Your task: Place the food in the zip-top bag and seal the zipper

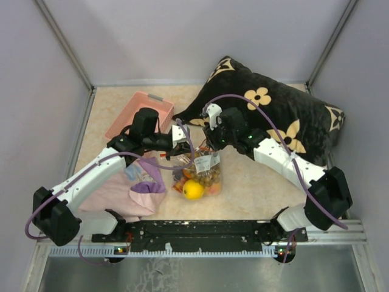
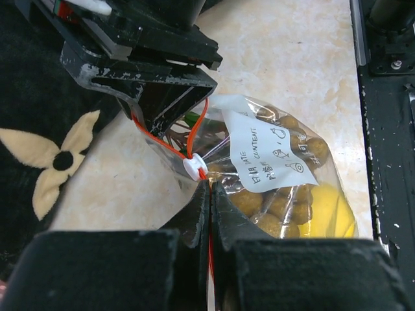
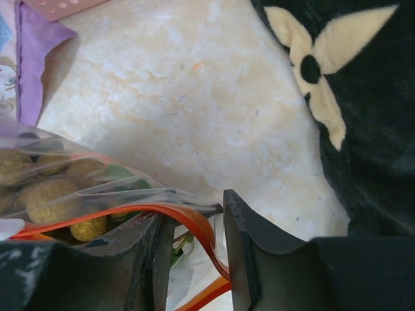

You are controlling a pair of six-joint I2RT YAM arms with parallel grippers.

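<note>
A clear zip bag (image 1: 209, 176) lies at the table's middle, holding several round brown-green items, a yellow fruit (image 1: 193, 190) and other food, partly hidden by the arms. Its white handwritten label (image 2: 269, 155) faces up. The orange zipper runs down between the fingers of my left gripper, which is shut on it. Just beyond those fingertips sits the white slider (image 2: 194, 167). My right gripper is part open at the bag's far end, the orange zipper edge (image 3: 194, 221) passing between its fingers. Around there the two zipper strips stand apart.
Behind the left arm is a pink basket (image 1: 138, 112). A pink and purple cloth (image 1: 124, 194) covers the left front. The black flowered cushion (image 1: 261, 109) fills the back right. Bare table (image 1: 255, 188) shows right of the bag.
</note>
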